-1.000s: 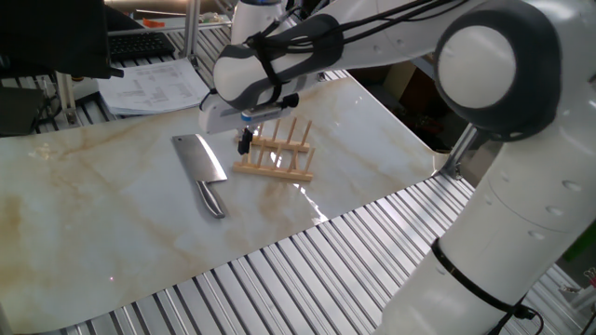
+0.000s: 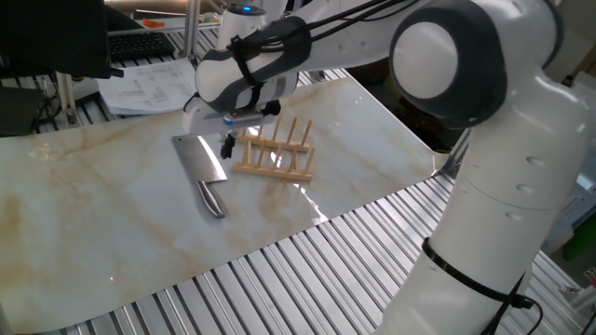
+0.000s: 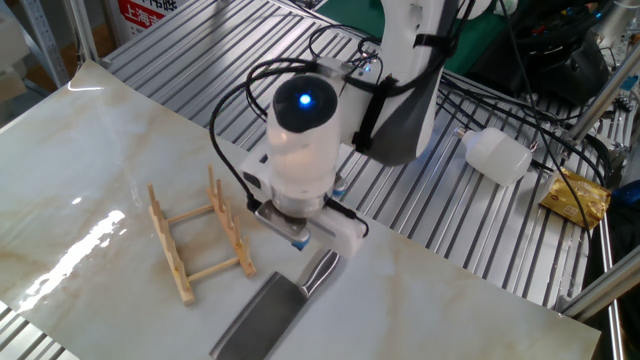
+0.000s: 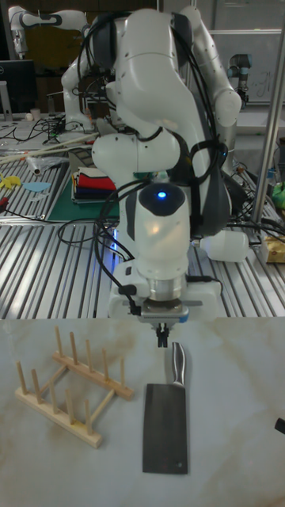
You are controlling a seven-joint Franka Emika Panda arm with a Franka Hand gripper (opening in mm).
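A cleaver with a broad steel blade point(image 4: 165, 429) and a metal handle point(image 2: 212, 199) lies flat on the marble-patterned tabletop. Beside it stands a wooden rack point(image 2: 275, 158) with two rows of upright pegs; in exterior view 3 the rack point(image 4: 74, 389) is left of the cleaver. My gripper point(image 4: 163, 340) points down near the handle end, seemingly above the table and apart from the cleaver. Its dark fingers are close together, and nothing shows between them. Exterior view 2 hides the fingertips under the hand, but shows the cleaver's blade point(image 3: 262, 318) and the rack point(image 3: 203, 240) clearly.
Bare tabletop point(image 2: 102, 242) stretches away on the cleaver's side opposite the rack. Slatted metal point(image 2: 307, 270) borders the marble sheet. Papers point(image 2: 149, 87) and a keyboard point(image 2: 140, 45) lie beyond it. A white bulb-shaped object point(image 3: 497, 157) and a gold packet point(image 3: 575, 200) rest near the arm.
In exterior view 1 my gripper has shifted left, from beside the rack's pegs toward the cleaver, and the arm has swung left with it. Cleaver and rack have stayed put.
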